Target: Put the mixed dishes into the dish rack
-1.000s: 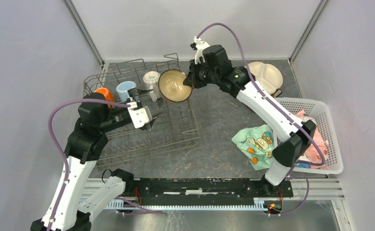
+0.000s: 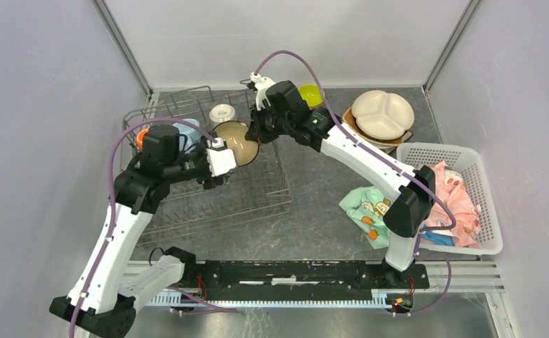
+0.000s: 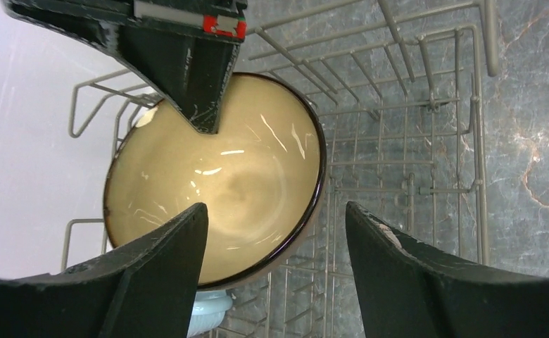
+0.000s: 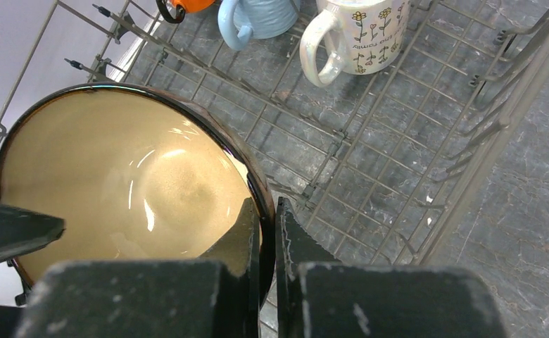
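A tan bowl (image 2: 235, 144) with a dark rim is held over the dish rack (image 2: 257, 197) by my right gripper (image 2: 256, 130), shut on its rim; the right wrist view shows the rim between the fingertips. My left gripper is open close beside the bowl (image 3: 215, 183), its fingers spread and nothing clearly between them. Behind the bowl in the rack are a white floral mug (image 4: 360, 42), a light blue cup (image 4: 261, 15) and an orange cup (image 2: 141, 139).
A lime bowl (image 2: 310, 94) and divided white plates (image 2: 382, 113) stand at the back right. A white basket (image 2: 484, 204) with cloths and a green cloth (image 2: 367, 211) lie at the right. The middle counter is clear.
The bowl, in my right gripper, has moved left over the rack. My left gripper has moved up and right toward the bowl.
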